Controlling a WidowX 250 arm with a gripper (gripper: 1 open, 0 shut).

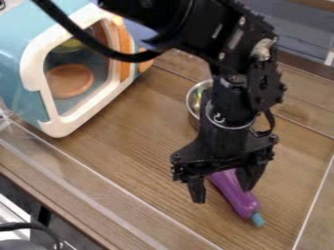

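Observation:
My black gripper (pixel 222 187) hangs low over a purple toy eggplant (pixel 240 200), its fingers open and straddling the eggplant's upper part, which is partly hidden by them. The eggplant's teal tip points toward the lower right.
A toy microwave (pixel 39 68) in blue and white stands at the upper left with an orange disc inside. A metal pot (pixel 194 103) is mostly hidden behind the arm. The wooden table (pixel 117 176) is clear at the lower left and centre.

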